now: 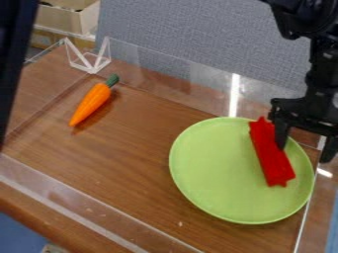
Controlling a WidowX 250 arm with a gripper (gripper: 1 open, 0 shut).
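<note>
My black gripper stands open at the right edge of the green plate, its fingers above and behind the upper end of a red oblong object. That object lies lengthwise on the right half of the plate. An orange toy carrot with a green top lies on the wooden table at the upper left, apart from the plate.
A clear acrylic stand is at the back left, with a cardboard box behind it. Clear acrylic edging runs along the table's back and front. The wooden table is bare left of the plate except for the carrot and the clear acrylic stand.
</note>
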